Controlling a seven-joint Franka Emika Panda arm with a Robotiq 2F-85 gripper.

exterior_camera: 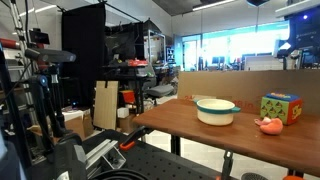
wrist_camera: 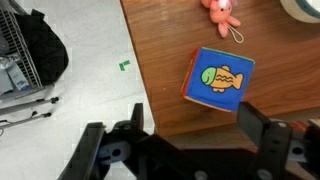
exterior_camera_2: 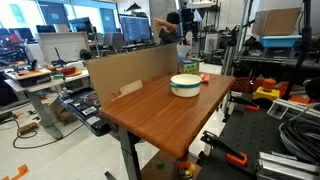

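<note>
A colourful block (wrist_camera: pixel 218 79) with a fish picture on its blue top lies on the wooden table (exterior_camera: pixel 180 120); in exterior view 1 the block (exterior_camera: pixel 281 107) is near the table's right end. Close to it rests a pink plush toy (wrist_camera: pixel 221 13), with a thin loop of string. A white bowl (exterior_camera: pixel 215 112) stands farther left in that view, its inside mostly hidden. High above the block hangs my gripper, open and empty, with its fingers spread wide in the wrist view.
A tan panel (exterior_camera_2: pixel 125 77) stands along one long side of the table. Much of the tabletop (exterior_camera_2: pixel 165 115) away from the bowl is bare. Beyond the table's edge, the wrist view shows pale floor (wrist_camera: pixel 95 85) and a black bag (wrist_camera: pixel 45 50).
</note>
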